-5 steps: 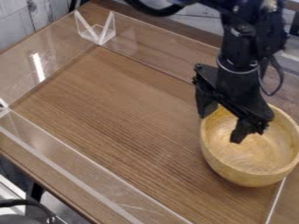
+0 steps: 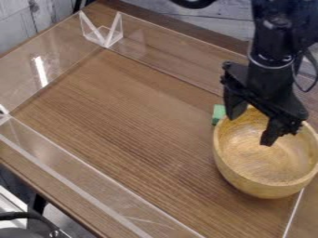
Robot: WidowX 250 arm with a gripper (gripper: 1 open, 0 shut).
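The black robot gripper hangs open above a tan oval bowl on the right of the wooden table, its fingers over the bowl's back part. A small green object lies just behind the bowl's back left rim, beside the gripper and partly hidden. I see nothing held between the fingers.
A small clear plastic V-shaped piece stands at the back left. The left and middle of the table are clear. A wall runs along the back.
The gripper has risen a little and shifted slightly to the right. The bowl and green object look unmoved.
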